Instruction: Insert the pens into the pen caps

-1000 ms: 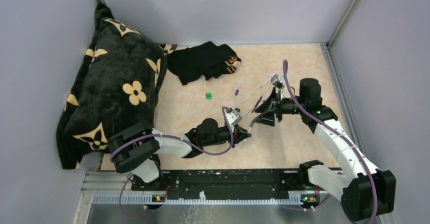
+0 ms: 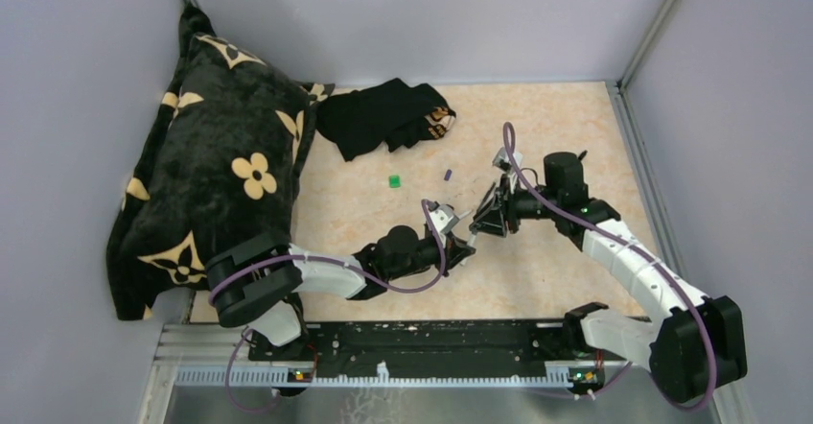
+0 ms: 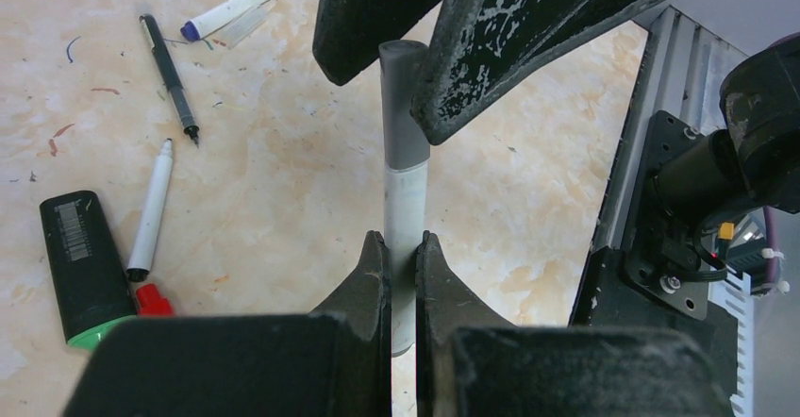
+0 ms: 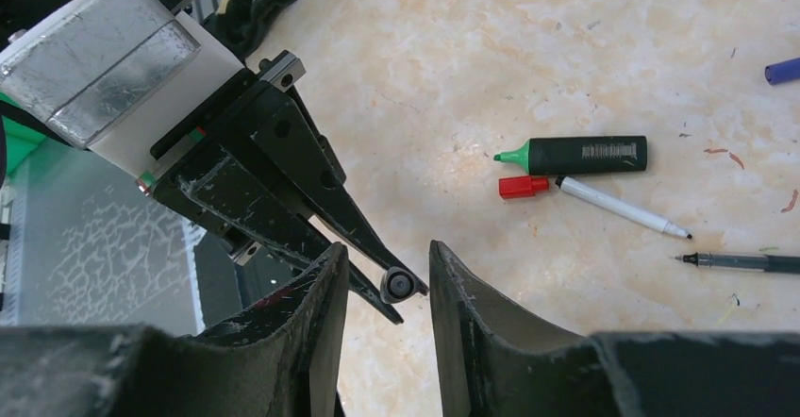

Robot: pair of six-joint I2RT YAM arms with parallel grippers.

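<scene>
My left gripper (image 2: 469, 242) is shut on an upright white pen (image 3: 406, 200) whose top part is a dark grey cap (image 3: 406, 106). From the right wrist view, the cap's round end (image 4: 400, 286) points up between the fingers of my right gripper. Those fingers stand apart, one on either side, with a gap around the cap. Uncapped on the table lie a green highlighter (image 4: 587, 155), a white marker (image 4: 623, 207), a dark pen (image 3: 170, 79) and a blue-ended white marker (image 3: 236, 8). Loose caps are red (image 4: 522, 187), blue (image 2: 448, 175) and green (image 2: 394, 181).
A black cloth (image 2: 383, 117) lies at the back of the table, and a patterned dark blanket (image 2: 220, 165) covers the left side. Both grippers are close together near the table's middle front. The front right of the table (image 2: 537, 285) is clear.
My right arm has moved left, bringing its gripper in to the top of the held pen. The left arm has barely shifted and keeps its pen.
</scene>
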